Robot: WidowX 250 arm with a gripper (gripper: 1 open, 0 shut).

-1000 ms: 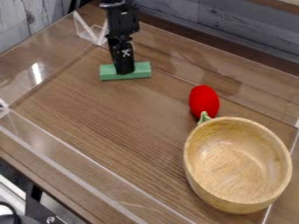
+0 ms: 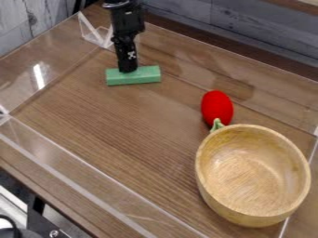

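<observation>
My black gripper (image 2: 126, 58) reaches down from the top of the camera view, its tip at the back edge of a green block (image 2: 134, 76) that lies flat on the wooden table. The gripper looks narrow and shut; whether it touches the block I cannot tell.
A red object (image 2: 218, 109) with a green end lies to the right, just behind a large tan bowl (image 2: 252, 201). The left and middle front of the table (image 2: 99, 139) are clear. Walls line the back.
The gripper has moved very slightly up or back against the block. The red object and bowl have not moved.
</observation>
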